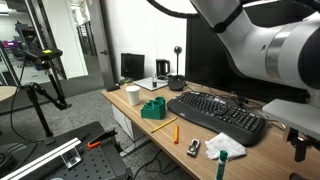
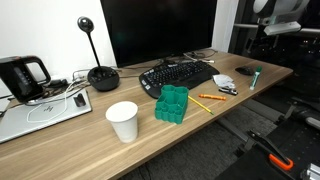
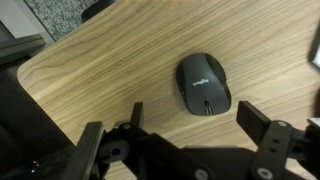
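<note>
A black computer mouse (image 3: 203,84) lies on the wooden desk in the wrist view, between and a little beyond my fingertips. My gripper is open above it, one finger (image 3: 112,145) to the left and the other (image 3: 275,137) to the right, with nothing held. In exterior view 1 the big white arm (image 1: 265,50) reaches in from above to the right end of the desk. There the dark gripper (image 1: 299,145) shows small, and its hold on anything is too small to make out.
A black keyboard (image 1: 218,113), white cloth (image 1: 226,146), green marker (image 1: 221,165), orange marker (image 1: 176,133) and yellow pencil (image 1: 160,126) lie on the desk. Toward the left are a green tray (image 2: 172,103) and a white cup (image 2: 124,121). Monitors stand behind.
</note>
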